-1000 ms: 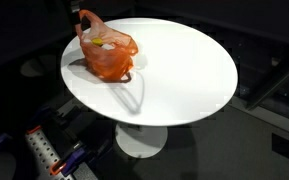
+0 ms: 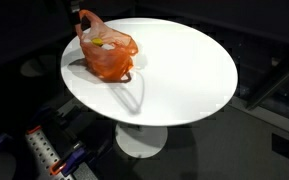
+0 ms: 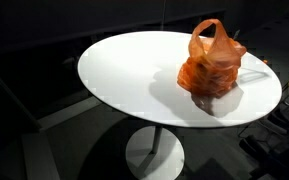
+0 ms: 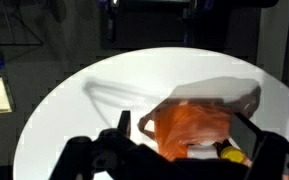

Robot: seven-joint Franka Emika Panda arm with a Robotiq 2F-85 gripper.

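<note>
An orange, see-through plastic bag (image 2: 108, 62) stands on the left part of a round white table (image 2: 184, 60), its handle loop raised. Something yellow (image 2: 98, 41) shows in the bag's opening, but what it is cannot be made out. In exterior view 2 the same bag (image 3: 210, 72) is at the table's right side with its handle upright. Looking down in the wrist view, my gripper is open, its dark fingers wide apart. The bag (image 4: 189, 128) appears below and between them, with a yellow round shape (image 4: 229, 152) near the right finger. Nothing is held.
Most of the white tabletop (image 3: 124, 70) is bare. The table rests on one central pedestal with a round base (image 2: 141, 140). Dark floor and a perforated metal rail with orange and purple clamps lie around it at the left in exterior view 1.
</note>
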